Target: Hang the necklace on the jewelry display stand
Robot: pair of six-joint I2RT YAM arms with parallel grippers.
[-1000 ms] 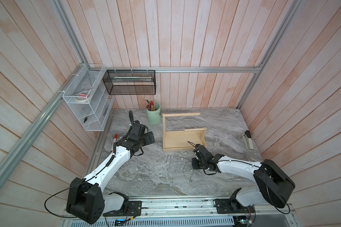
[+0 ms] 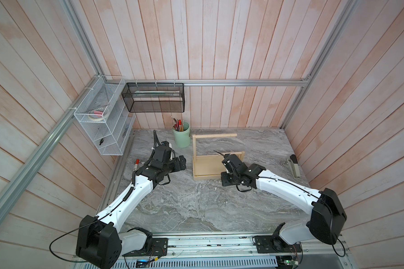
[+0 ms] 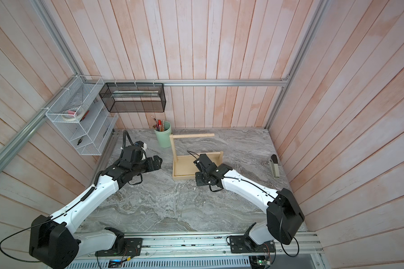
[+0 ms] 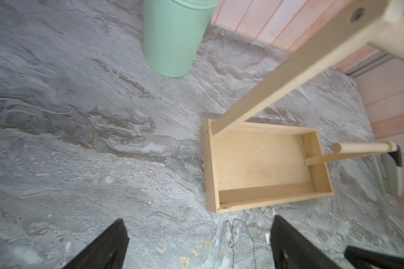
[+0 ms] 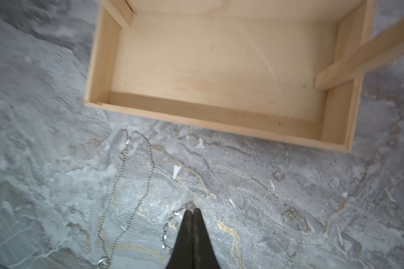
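A wooden jewelry stand, a shallow tray (image 5: 215, 58) with two posts and crossbars (image 4: 296, 67), stands mid-table. A silver chain necklace (image 5: 148, 179) lies in a long loop on the marble in front of it, with a second shorter chain hanging (image 5: 166, 224) beside it in the right wrist view. My left gripper (image 2: 180, 163) hovers left of the stand, open, empty between its blurred fingers. My right gripper (image 2: 226, 178) is over the tray's front; in its wrist view the fingertips are shut together on the shorter chain, which hangs from them.
A green cup (image 2: 181, 136) of tools stands behind at the left. A grey device (image 2: 294, 165) lies at the right edge. Mesh baskets (image 2: 152, 98) hang on the back and left rails. The front of the table is mostly clear apart from the necklace.
My right arm has risen and moved back and left, toward the stand. My left gripper has shifted slightly to the right.
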